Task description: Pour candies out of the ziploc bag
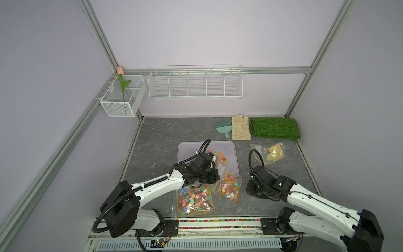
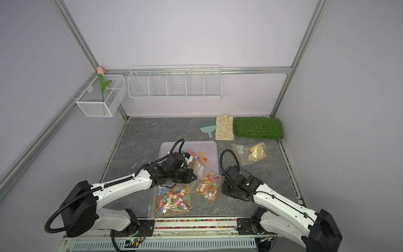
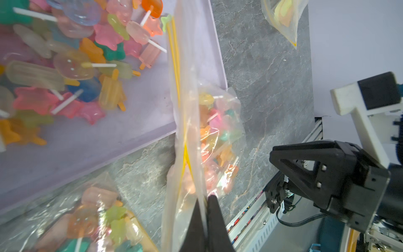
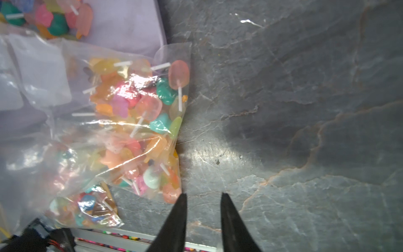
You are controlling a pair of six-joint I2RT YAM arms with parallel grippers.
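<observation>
My left gripper is shut on the clear film of the ziploc bag (image 3: 184, 105), beside its yellow zip stripe. Candies in that bag (image 4: 138, 121) are gathered at the end away from the left gripper, over the table beside the tray's right front corner. Loose candies (image 3: 84, 63) lie in the pale lilac tray (image 1: 184, 147). My right gripper stands open right of the bag, with bare table between and past its fingers. In the top views the left arm hides part of the tray and the bag's held edge.
A second bag of candies (image 1: 196, 200) lies flat in front of the tray. Toward the back right are a bag with a pale yellow item (image 1: 275, 152), a grass mat (image 1: 275, 127), a glove (image 1: 240, 127) and a green dustpan (image 1: 223, 127).
</observation>
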